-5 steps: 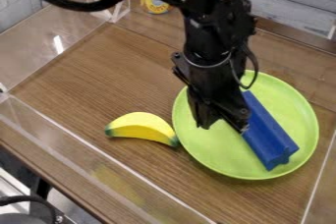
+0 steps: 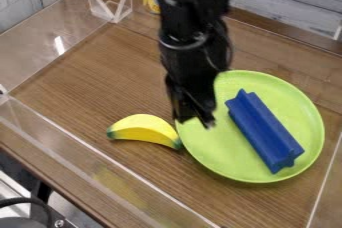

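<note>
A black gripper [image 2: 187, 107] hangs over the left part of a green plate [image 2: 247, 167], shut, with nothing seen between its fingers, though it is dark and blurred. A blue bar-shaped block [image 2: 265, 130] lies on the right part of the plate. A yellow toy banana [image 2: 142, 129] lies on the wooden table just left of the plate, below and left of the gripper.
Clear plastic walls [image 2: 94, 172] edge the table at the front and left. The wooden table [image 2: 94, 92] is bare left and behind the banana. A small yellow item stands at the back, partly hidden by the arm.
The gripper has shifted left and up in the view, off the blue block, uncovering more of it. The block and banana look unmoved.
</note>
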